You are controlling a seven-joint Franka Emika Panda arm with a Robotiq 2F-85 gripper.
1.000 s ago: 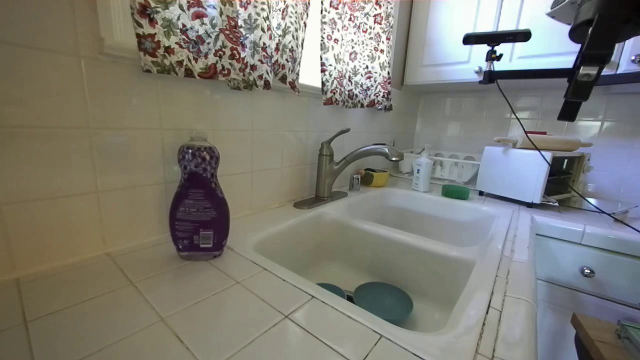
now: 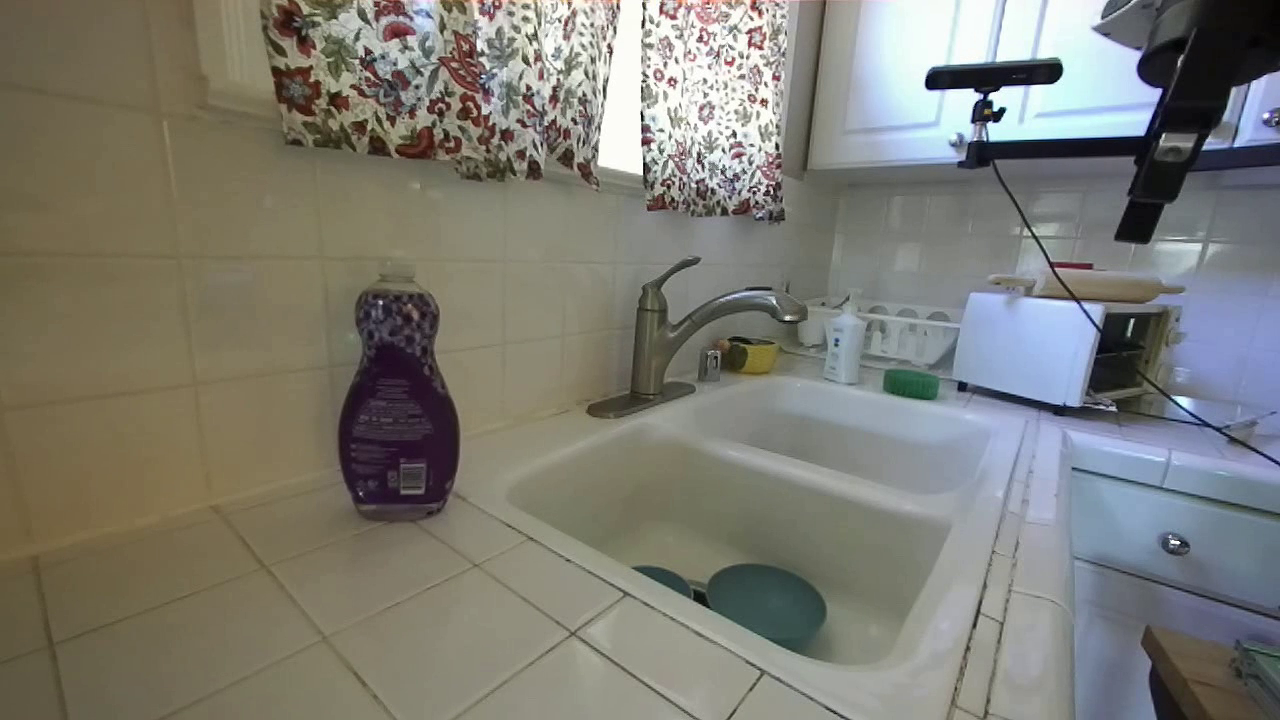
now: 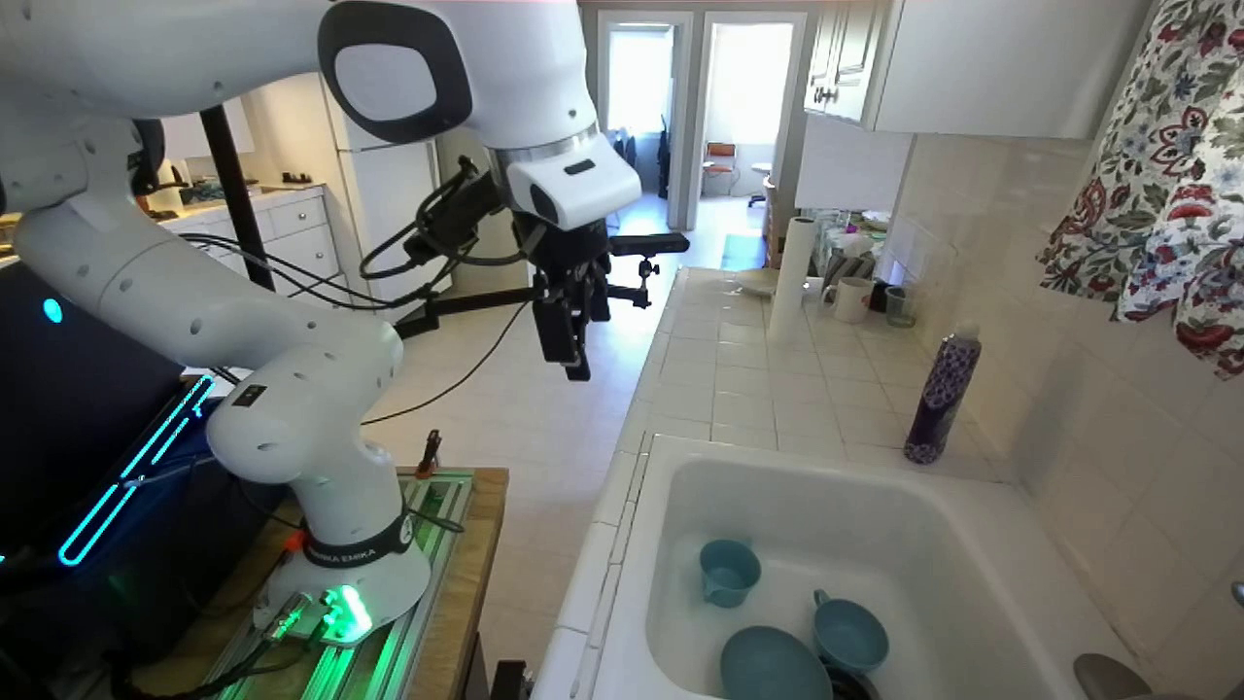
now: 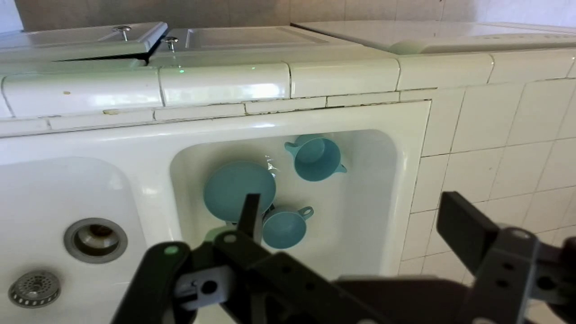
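Note:
My gripper hangs high over the sink's edge, its two black fingers wide apart and nothing between them. In exterior view 2 the gripper [image 3: 571,367] is well above the counter level. Below, one basin of the white sink [image 4: 356,237] holds blue-green dishes: a round bowl [image 4: 240,189], a two-handled cup [image 4: 317,157] and a smaller one-handled cup [image 4: 284,228]. Something dark lies partly hidden beneath the bowl and the smaller cup. A purple dish soap bottle [image 2: 398,408] stands upright on the tiled counter by the wall.
A metal faucet [image 2: 654,342] rises behind the sink. The other basin, with its drain [image 4: 95,240], has a loose strainer [image 4: 35,289] beside it. Past the sink are a green scrubber [image 2: 911,383], a white pump bottle [image 2: 845,348] and a toaster oven [image 2: 1029,346]. Counter tiles near the soap are bare.

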